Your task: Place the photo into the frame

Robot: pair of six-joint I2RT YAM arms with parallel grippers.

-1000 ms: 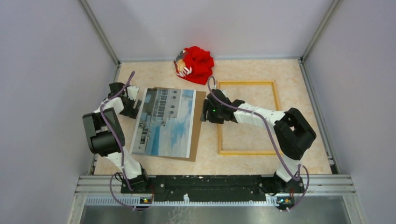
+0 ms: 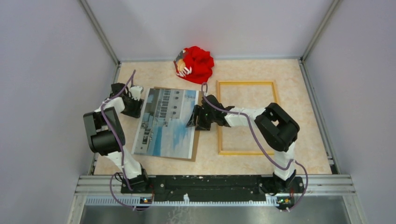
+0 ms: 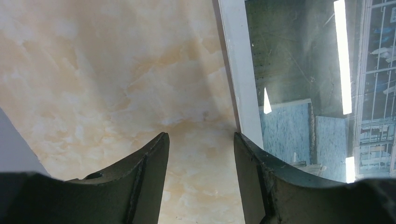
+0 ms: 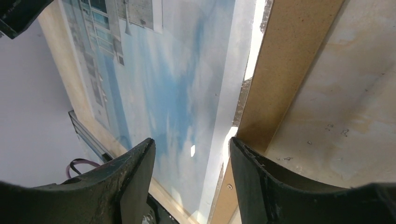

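The photo (image 2: 173,123), a building with blue sky under a clear glossy sheet, lies on a brown board (image 2: 196,144) that shows along its right side. My left gripper (image 2: 138,109) is low at the photo's left edge. In the left wrist view a pale edge strip (image 3: 236,60) runs behind its right finger; whether it grips anything is unclear. My right gripper (image 2: 194,120) stands open over the photo's right edge, its fingers either side of the sheet's edge and board in the right wrist view. The empty yellow frame (image 2: 247,152) lies to the right, partly under the right arm.
A red cloth (image 2: 198,63) lies at the back middle. Bare tabletop (image 2: 140,74) shows at the back left and along the front. Walls enclose the table on the sides and back.
My right gripper has moved left from beside the yellow frame onto the photo's right edge. The photo has shifted slightly right over the board. The left gripper has barely moved.
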